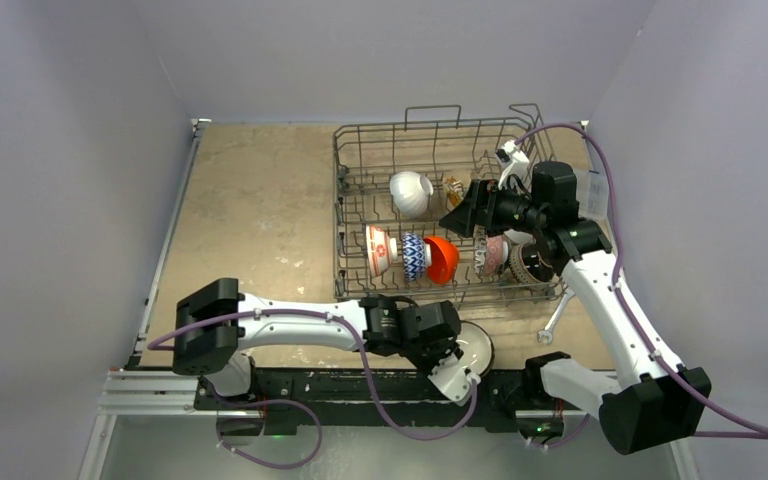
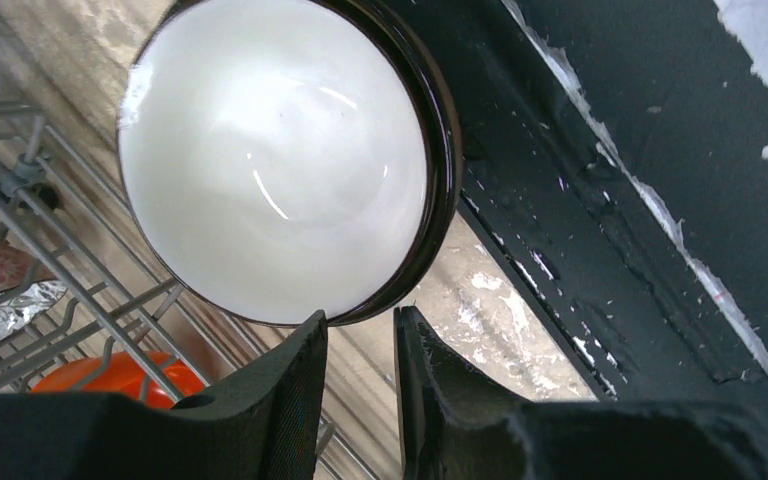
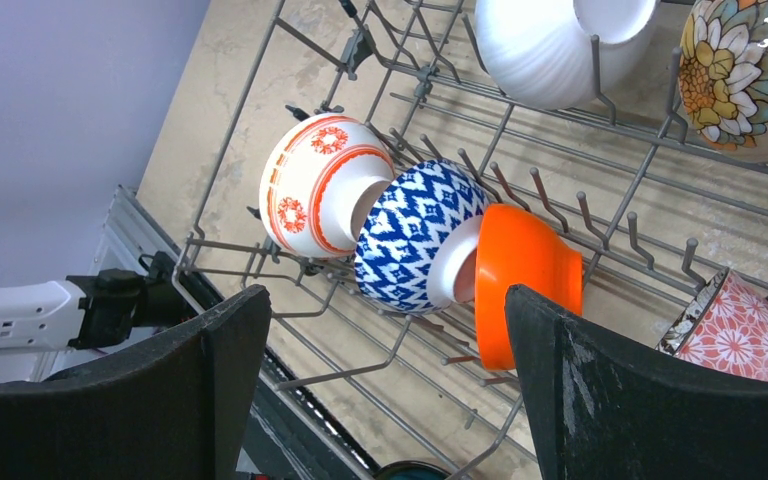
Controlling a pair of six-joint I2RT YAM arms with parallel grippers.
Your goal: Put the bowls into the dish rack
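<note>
A white dish with a dark rim (image 2: 270, 160) lies on the counter in front of the dish rack (image 1: 360, 140), partly under the left arm in the top view. My left gripper is at its edge, fingers part open. My right gripper stands open over the rack. In the rack are a red-patterned bowl (image 3: 310, 185), a blue-patterned bowl (image 3: 410, 235), an orange bowl (image 3: 520, 280), a pink bowl (image 3: 735, 340), a white bowl (image 3: 550, 45) and a flowered bowl (image 3: 740, 80).
A wrench (image 1: 558, 315) lies right of the white dish. The counter (image 1: 240, 200) left of the rack is clear. The rack's back row has free room.
</note>
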